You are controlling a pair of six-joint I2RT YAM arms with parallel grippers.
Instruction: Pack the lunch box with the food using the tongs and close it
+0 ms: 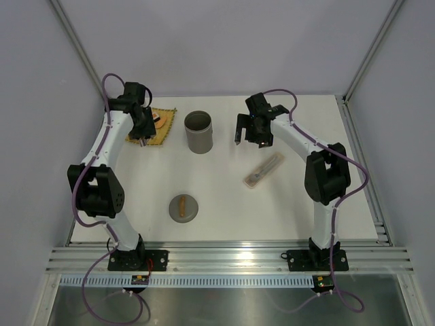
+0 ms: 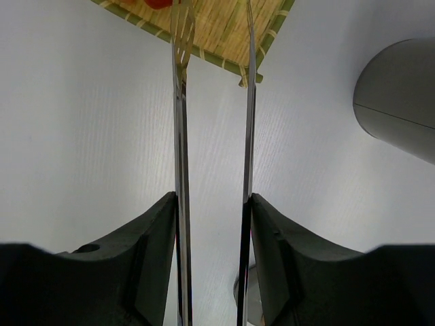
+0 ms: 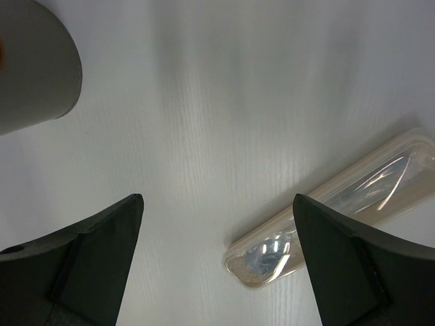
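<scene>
My left gripper (image 1: 143, 139) is over the near side of a woven bamboo mat (image 1: 162, 133) at the left back. It holds long metal tongs, whose arms stand apart; a red item (image 2: 155, 3) shows beside them in the left wrist view. A grey cylinder container (image 1: 199, 139) stands right of the mat. My right gripper (image 1: 251, 139) hangs open above the table, nothing between its fingers. Below it lies a clear oblong case (image 1: 264, 170), apparently with cutlery inside.
A small grey round plate (image 1: 190, 208) with a brown oblong item on it lies at the front left. The middle of the white table (image 1: 224, 210) is clear.
</scene>
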